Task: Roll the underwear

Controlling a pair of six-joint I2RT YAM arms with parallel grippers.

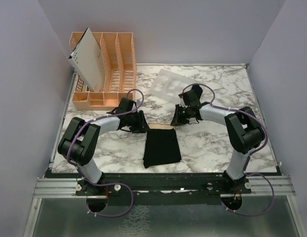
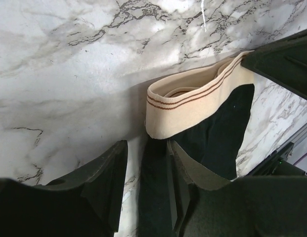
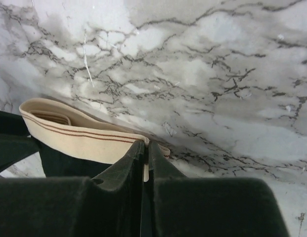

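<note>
The black underwear (image 1: 161,146) lies in a broad, roughly square panel on the marble table, its cream waistband (image 1: 160,126) at the far end. Brown stripes run along this waistband (image 2: 193,101), which stands up in a loop in the left wrist view. My left gripper is open by the band's left corner, its right finger (image 2: 179,170) over the black underwear and its left finger (image 2: 113,170) over bare marble. At the band's right corner, my right gripper is shut, with a cream edge of the waistband showing between its fingers.
An orange divided organizer (image 1: 109,69) with a white panel (image 1: 89,59) leaning in it stands at the back left. Behind the right gripper lies a clear tray (image 1: 170,85). The marble on both sides of the underwear is bare.
</note>
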